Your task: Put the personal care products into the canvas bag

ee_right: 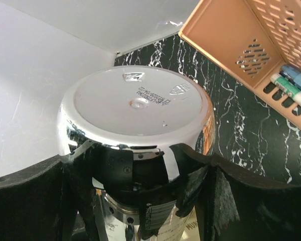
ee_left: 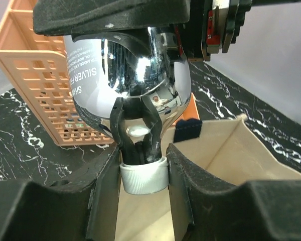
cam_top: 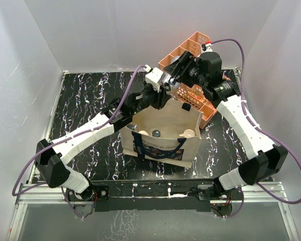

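A silver bottle with a printed label hangs between both grippers above the canvas bag. My right gripper holds it near its base, which faces the right wrist camera. My left gripper is below it, its fingertips around the bottle's white-banded narrow end; whether they grip it is unclear. Several capped items lie inside the bag, among them a pale round one.
An orange plastic basket stands behind the bag, with small tubes inside. Marble table is clear at the left. Walls enclose the back and sides.
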